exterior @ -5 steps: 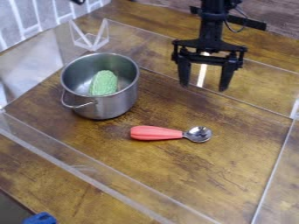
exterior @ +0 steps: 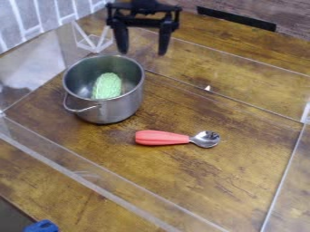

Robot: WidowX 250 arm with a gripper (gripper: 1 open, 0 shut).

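My black gripper [exterior: 143, 38] hangs at the top centre of the camera view, blurred, its two fingers apart with nothing seen between them, behind and a little right of the steel pot [exterior: 119, 103]. A green oblong vegetable [exterior: 108, 85] lies inside the pot. A spoon with a red handle [exterior: 162, 138] and a metal bowl end lies on the wooden table in front and right of the pot.
A clear plastic stand [exterior: 91, 38] is at the back left. Transparent panels edge the wooden table [exterior: 242, 172]. A blue object [exterior: 40, 226] shows at the bottom left. The right and centre of the table are open.
My gripper has moved left and up, from above the right middle of the table to near the back of the pot. The pot and spoon have not moved.
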